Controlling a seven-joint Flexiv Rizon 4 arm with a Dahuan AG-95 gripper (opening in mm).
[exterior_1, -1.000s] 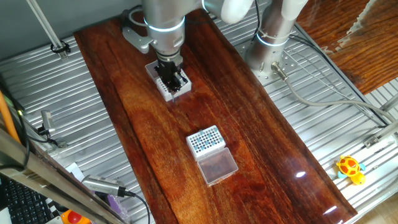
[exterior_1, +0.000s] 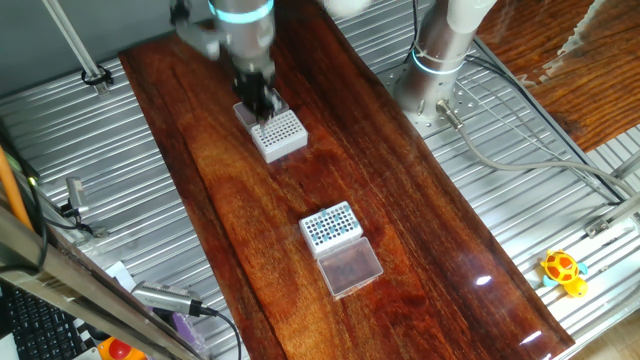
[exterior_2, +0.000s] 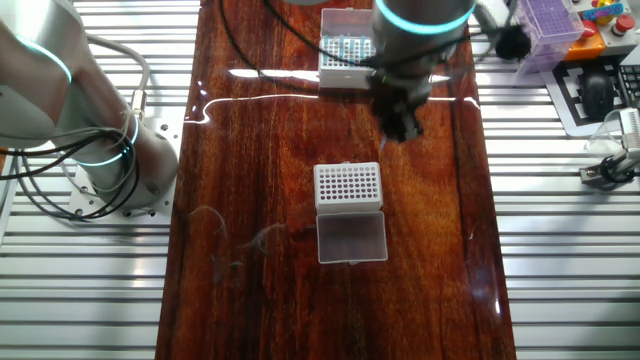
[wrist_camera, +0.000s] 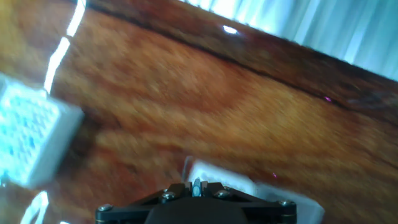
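Note:
My gripper (exterior_2: 401, 128), blurred, hangs above the table between the two boxes in exterior view 2. In the wrist view its dark fingers are close together on a small pale-blue pipette tip (wrist_camera: 196, 188). The tip's thin end juts out below them in exterior view 2. One white tip box (exterior_2: 348, 186) has its clear lid (exterior_2: 352, 238) folded open and shows rows of dark holes. The other tip box (exterior_1: 331, 228) holds several blue tips among its holes; its lid (exterior_1: 351, 267) lies open too. In exterior view 1 the gripper overlaps the first box's lid side.
Both boxes stand on a brown wooden board (exterior_1: 400, 230) with bare room between and around them. The arm's base (exterior_1: 425, 80) rises beside the board. A toy turtle (exterior_1: 563, 270) and a keyboard (exterior_1: 35, 325) lie well away.
The gripper has moved up and toward the far left in exterior view 1, uncovering more of the far box's holes. Both boxes have stayed put.

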